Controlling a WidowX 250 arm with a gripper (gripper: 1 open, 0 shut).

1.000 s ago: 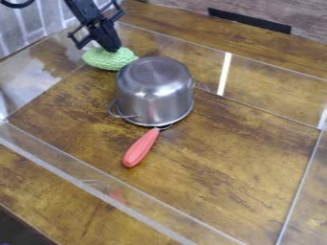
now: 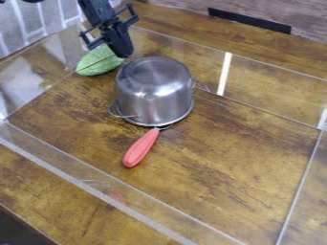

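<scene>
The black gripper point(image 2: 107, 43) hangs at the upper left over a green, ridged vegetable-like item point(image 2: 98, 59), just behind and left of a steel pot point(image 2: 153, 91). It looks shut, and I see nothing clearly held in it. The pot has wire handles and lies in the middle-left of the table. A utensil with a red handle point(image 2: 141, 147) lies in front of the pot.
The wooden table point(image 2: 236, 163) is clear to the right and in the foreground. A transparent edge runs along the left and front, and a white strip point(image 2: 225, 74) lies right of the pot.
The gripper has shifted slightly, and the green item now sits a little farther left, with its shape changed. The pot and red-handled utensil are unmoved.
</scene>
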